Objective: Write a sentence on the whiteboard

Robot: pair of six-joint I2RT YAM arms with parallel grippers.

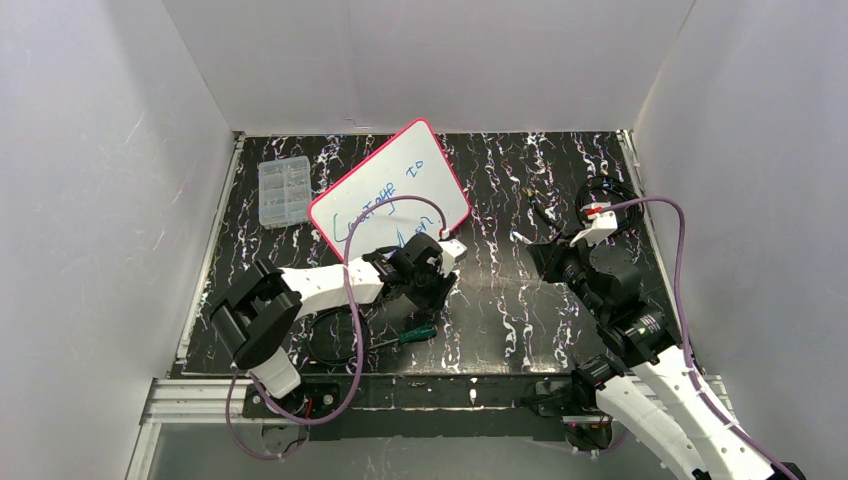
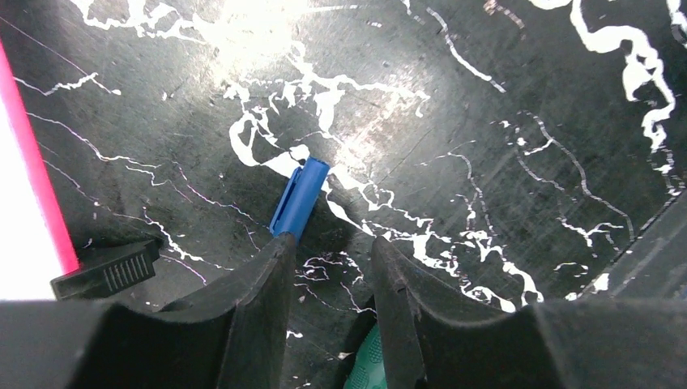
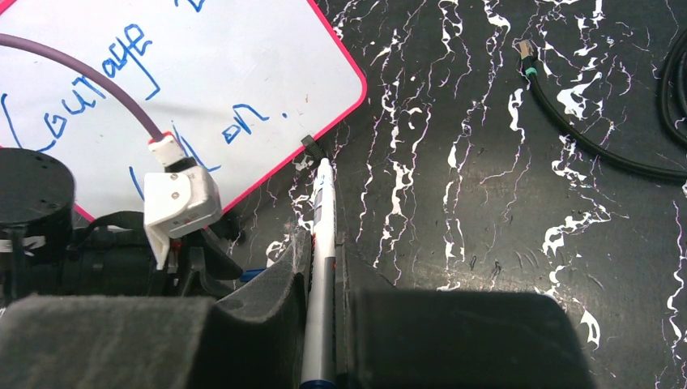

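The whiteboard (image 1: 440, 190) lies tilted on the table, blue handwriting across it; "Courage" and "on" read clearly in the right wrist view. My right gripper is shut on a white marker (image 3: 324, 211), away to the right of the board. A blue marker cap (image 2: 301, 197) rests on the dark table beside the board. Low over the table by the board's near corner, my left gripper is part open, a gap between its fingers. The cap appears just beyond the left finger's tip in the left wrist view; whether they touch, I cannot tell.
A green-handled screwdriver (image 1: 418, 333) lies close below the left gripper, beside a coiled black cable (image 1: 322, 350). A clear divided box (image 1: 285, 192) sits at the back left, another black cable (image 1: 606, 190) at the back right. Table between the arms is clear.
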